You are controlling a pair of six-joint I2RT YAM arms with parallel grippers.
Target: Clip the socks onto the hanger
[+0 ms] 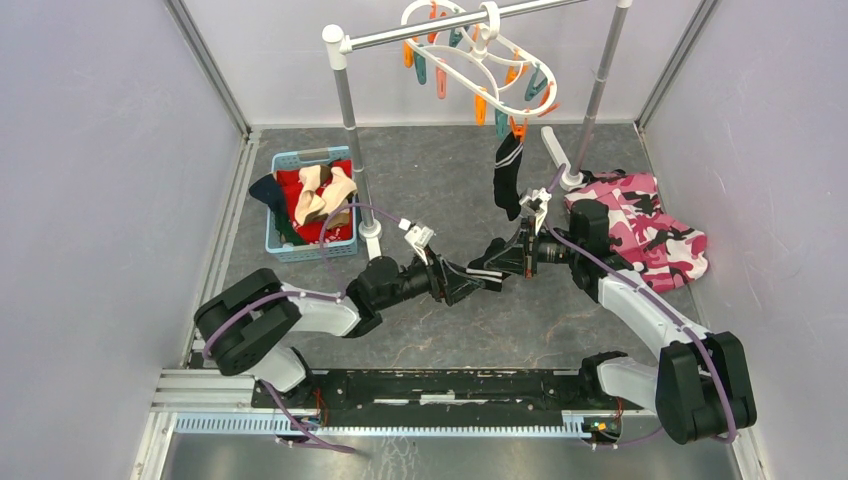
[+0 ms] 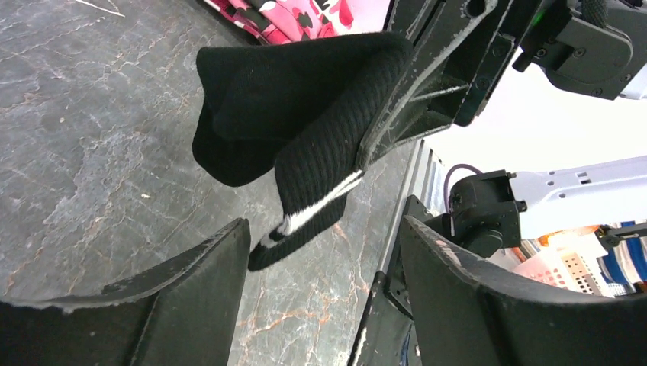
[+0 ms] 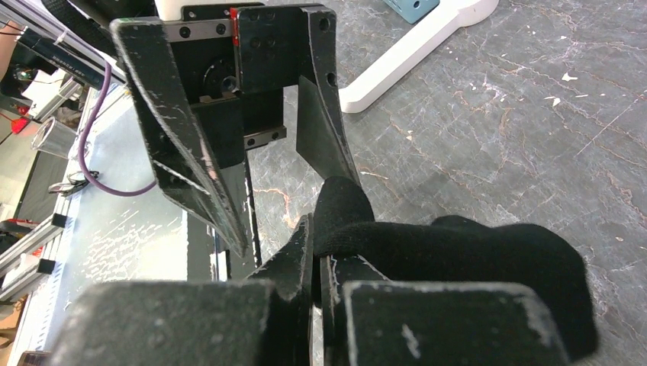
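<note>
A black sock with a white-striped cuff (image 2: pixel 320 164) hangs folded from my right gripper (image 1: pixel 500 262), whose fingers are shut on its fabric. In the right wrist view the sock's dark body (image 3: pixel 488 255) droops to the right of those fingers. My left gripper stands partly open, its two fingers either side of the striped cuff end, with no visible contact. Another black striped sock (image 1: pixel 508 172) hangs from an orange clip (image 1: pixel 518 129) on the white oval hanger (image 1: pixel 549 98). Several orange and teal clips hang around the hanger's ring.
At left stands a blue basket (image 1: pixel 305 254) of socks and cloth. Pink camouflage fabric (image 1: pixel 650 235) lies on the floor at right. The hanger's metal posts (image 1: pixel 350 130) rise behind both arms. Bare grey floor lies between basket and hanging sock.
</note>
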